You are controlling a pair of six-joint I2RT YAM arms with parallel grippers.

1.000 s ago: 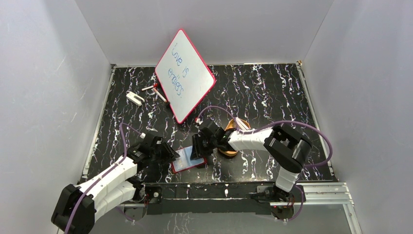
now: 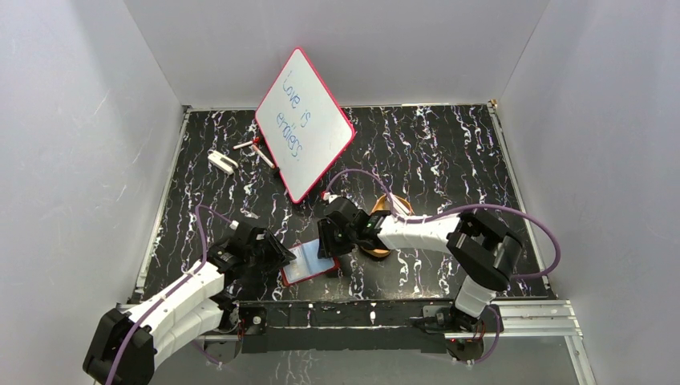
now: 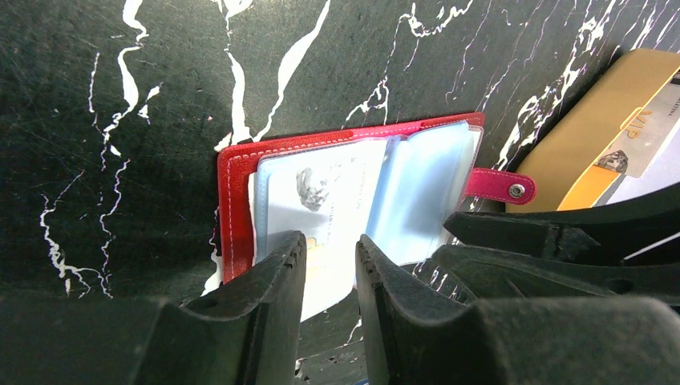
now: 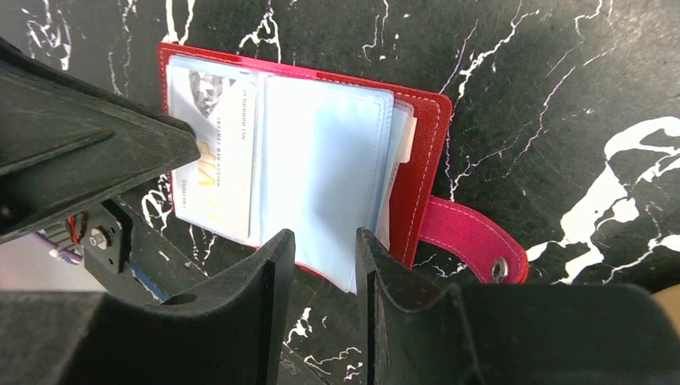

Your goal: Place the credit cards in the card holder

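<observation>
The red card holder [image 2: 309, 261] lies open at the table's front, clear sleeves spread. A card with VIP print [image 4: 212, 160] shows in its left sleeves; the other page [image 4: 317, 160] looks blank. My left gripper is low over the holder's left side, fingertips part open, nothing seen between them. My right gripper is at the holder's right page, fingertips apart with nothing visible between them.
An orange container [image 3: 597, 128] with cards stands right of the holder, partly behind my right arm. A whiteboard [image 2: 305, 124], markers [image 2: 262, 156] and a white object [image 2: 222, 162] lie at the back. The back right is clear.
My right gripper and arm have shifted slightly, about the holder's right page. The left arm looks almost still.
</observation>
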